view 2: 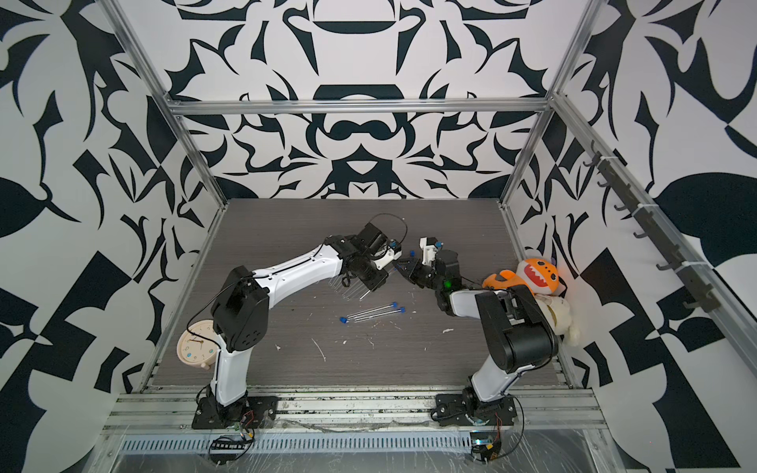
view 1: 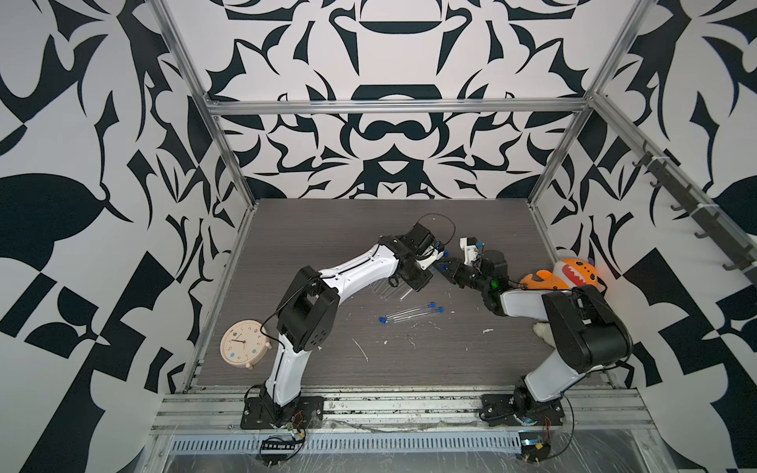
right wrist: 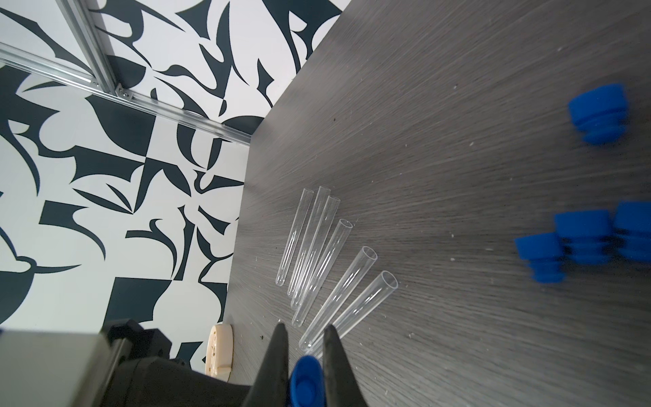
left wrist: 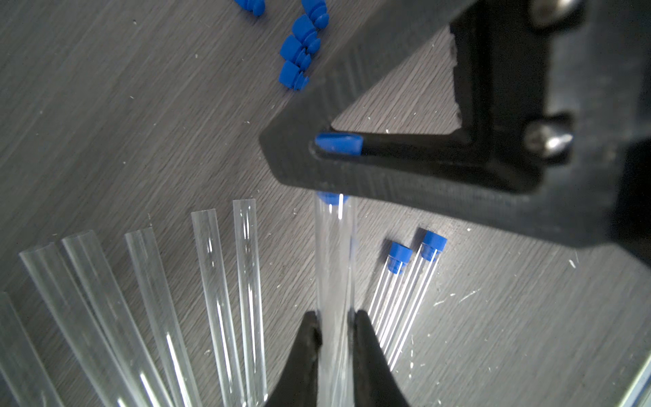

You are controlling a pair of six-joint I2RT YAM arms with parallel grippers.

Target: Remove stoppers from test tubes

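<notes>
A clear test tube (left wrist: 337,264) is gripped along its body by my left gripper, which is shut on it. Its blue stopper (right wrist: 307,383) is still seated in the tube's mouth. My right gripper is shut on that stopper, one finger on each side. In the left wrist view a right finger (left wrist: 407,177) covers most of the stopper, leaving a little blue above and below. Three stoppered tubes with blue caps (left wrist: 400,256) lie on the table in front of the held tube.
Several open, empty tubes (right wrist: 325,251) lie side by side on the table. Several loose blue stoppers (right wrist: 583,230) lie in a row, with another blue stopper (right wrist: 598,112) apart. A clock (view 1: 244,344) stands at the left, an orange plush toy (view 1: 564,274) at the right.
</notes>
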